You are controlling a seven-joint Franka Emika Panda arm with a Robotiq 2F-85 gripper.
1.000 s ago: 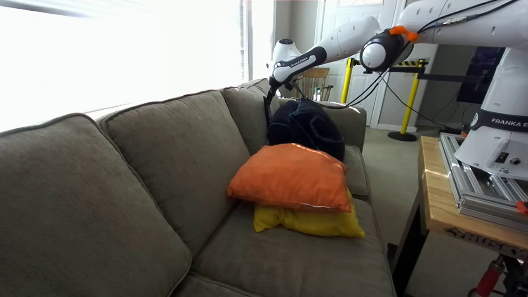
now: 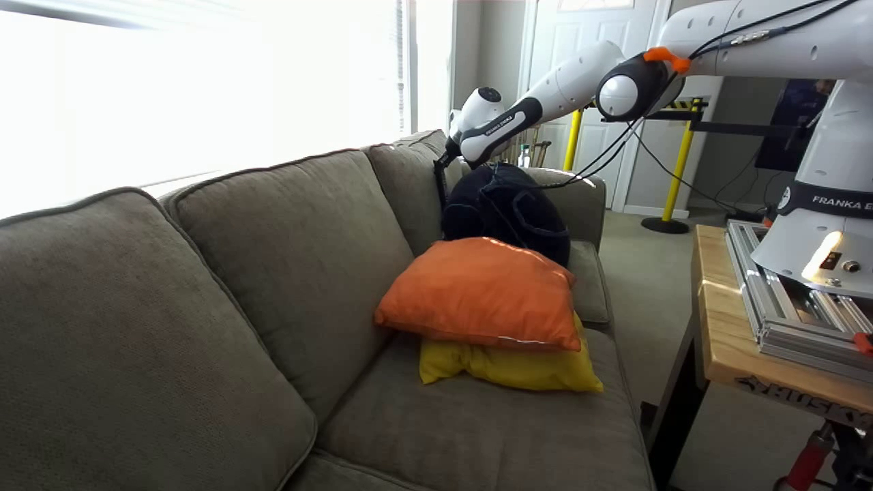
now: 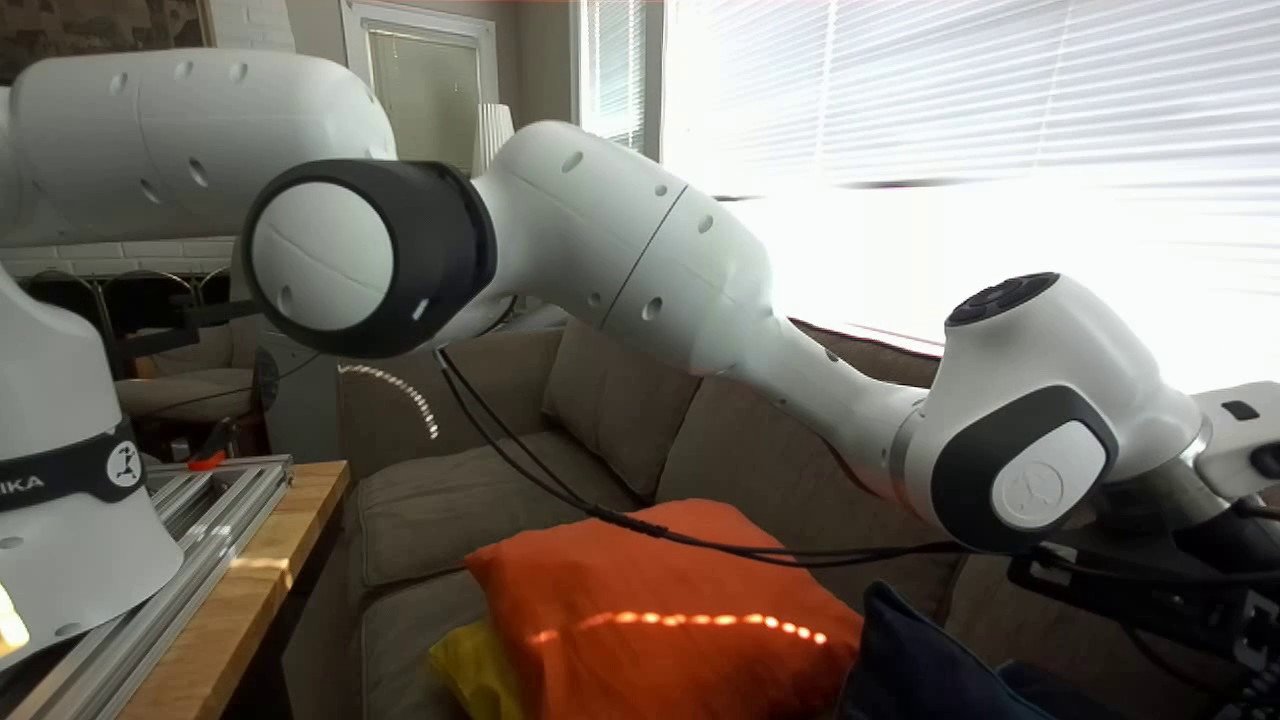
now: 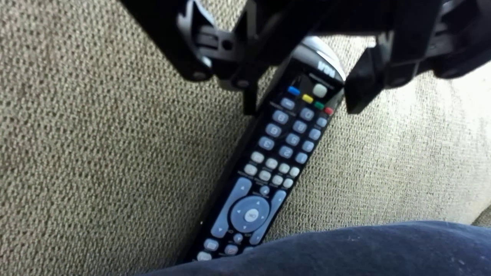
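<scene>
In the wrist view, a black RCA remote (image 4: pixel 271 151) with blue-grey and white buttons rests against the beige couch fabric. A navy cushion hides its lower end. My gripper is around the remote's upper end, its fingers apart. The left finger (image 4: pixel 249 97) has a small visible gap to the remote's edge. Close by the other edge is the right finger (image 4: pixel 363 87); contact cannot be made out. Exterior view 1 shows the hand at the couch back, behind the navy cushion (image 2: pixel 503 204), with the fingertips hard to make out.
An orange pillow (image 2: pixel 483 290) lies on a yellow pillow (image 2: pixel 515 365) on the grey-brown couch (image 2: pixel 491 434), in front of the navy cushion. The arm's cables (image 3: pixel 720 548) hang above the orange pillow. The near seat is clear. At right stands the robot's wooden bench (image 2: pixel 736 344).
The forearm and wrist have dipped lower, and the wrist has tilted, its rounded top shifting right in exterior view 1. Pillows and couch look unchanged.
</scene>
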